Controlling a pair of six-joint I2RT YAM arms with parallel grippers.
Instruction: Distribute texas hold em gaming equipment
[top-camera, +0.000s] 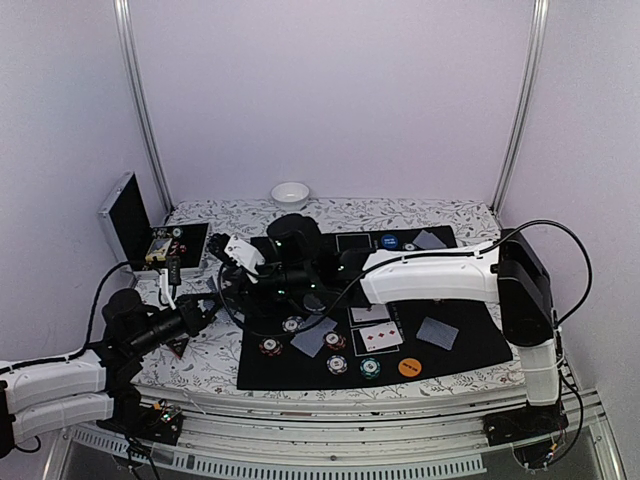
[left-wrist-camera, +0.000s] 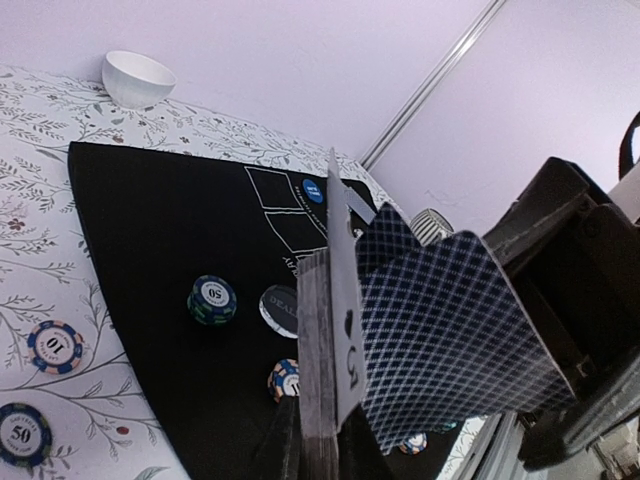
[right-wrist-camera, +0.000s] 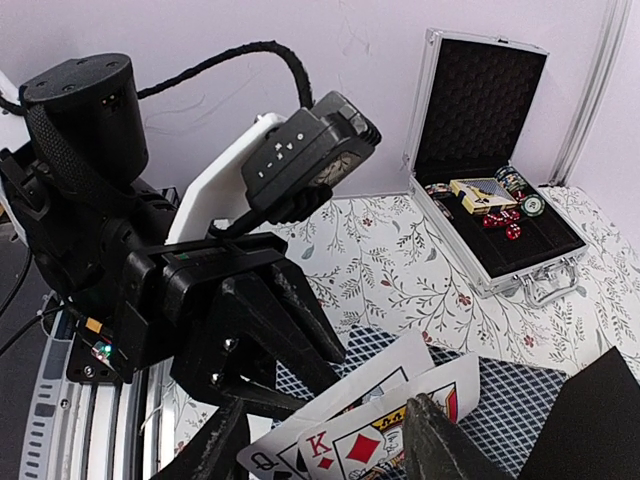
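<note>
In the left wrist view, my left gripper is shut on a stack of playing cards (left-wrist-camera: 318, 350) held on edge. Several cards (left-wrist-camera: 450, 335) with blue checked backs fan out from it towards my right gripper. The right wrist view shows a king of diamonds (right-wrist-camera: 345, 445) and other fanned cards between the parted fingers of my right gripper; whether they touch is unclear. Face-up cards (top-camera: 380, 337) and several face-down cards (top-camera: 437, 333) lie on the black mat (top-camera: 270, 370).
An open silver case (right-wrist-camera: 480, 270) with a card box (right-wrist-camera: 482, 195), red dice and chips stands at the left. Several chips (top-camera: 337, 365) and an orange disc (top-camera: 410, 368) lie on the mat. A white bowl (top-camera: 290, 194) stands behind it.
</note>
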